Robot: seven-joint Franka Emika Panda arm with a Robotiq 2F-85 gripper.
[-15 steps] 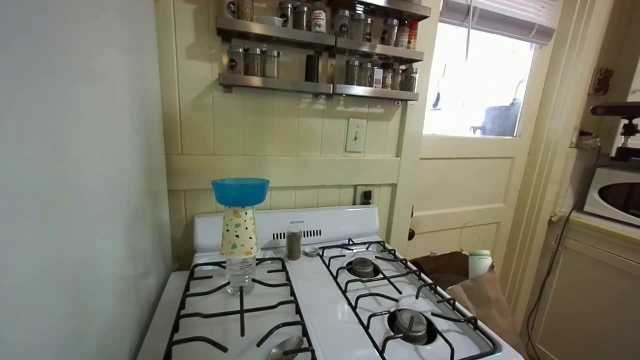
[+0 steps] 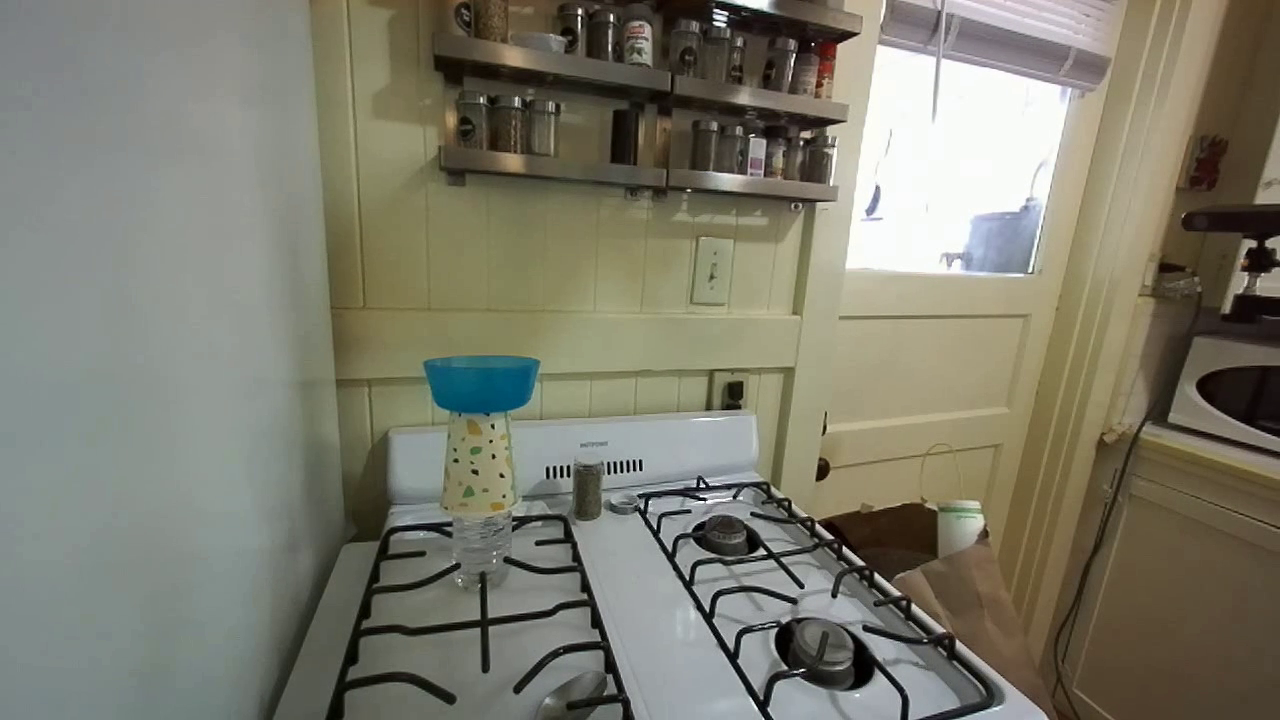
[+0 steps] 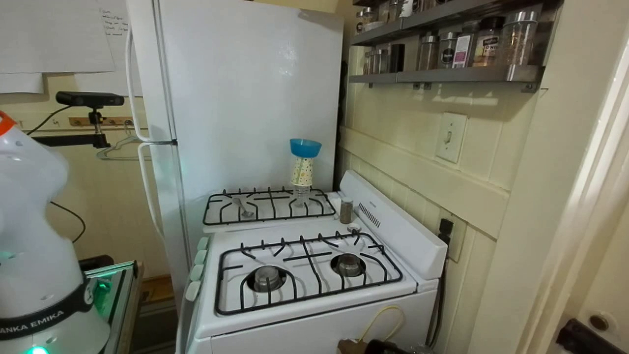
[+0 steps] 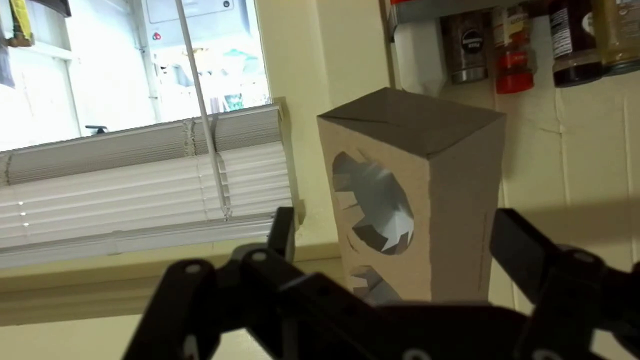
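In the wrist view my gripper has its black fingers spread wide apart. A brown cardboard box with torn holes in one face appears in the space between them. Wall shows between the left finger and the box; the box's right edge meets the right finger in the picture, and I cannot tell whether they touch. The box's lower end is hidden behind the gripper. Neither exterior view shows the gripper or box. On the stove, a blue bowl tops a patterned cup over a clear bottle.
Spice shelves line the wall, and jars appear upside down near the box. A window blind lies to the left there. A spice jar and spoon are on the stove, beside the refrigerator.
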